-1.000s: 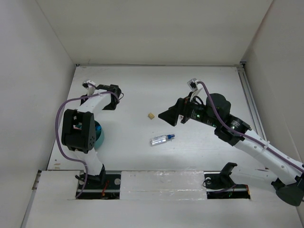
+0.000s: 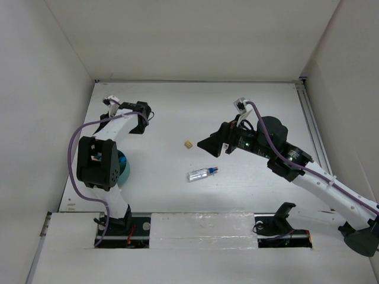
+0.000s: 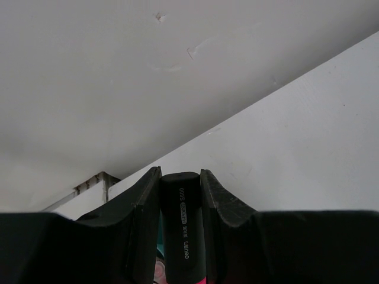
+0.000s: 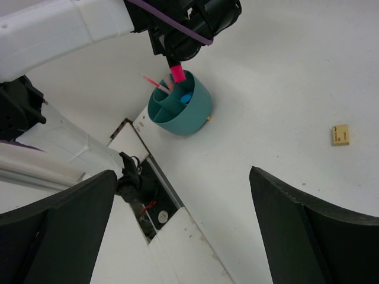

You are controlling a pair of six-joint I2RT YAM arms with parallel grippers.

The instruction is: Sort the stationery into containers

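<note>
A black highlighter (image 3: 183, 236) with white print stands upright in my left gripper, which is shut on it. In the right wrist view its pink end (image 4: 177, 73) points down over the teal container (image 4: 196, 113); whether it touches the inside cannot be told. That round, divided container holds a thin red stick (image 4: 155, 83) and a blue item (image 4: 186, 97). From the top view, the left arm covers most of it. Over the table's middle right, my right gripper is open and empty.
A small yellowish block (image 2: 188, 144) lies mid-table. Nearer the front is a clear bottle with a blue cap (image 2: 202, 174). A small yellow bit (image 4: 209, 118) shows at the container's foot. The table's back area is clear.
The left arm has shifted very slightly over the container. My right arm, the block and the bottle are where they were.
</note>
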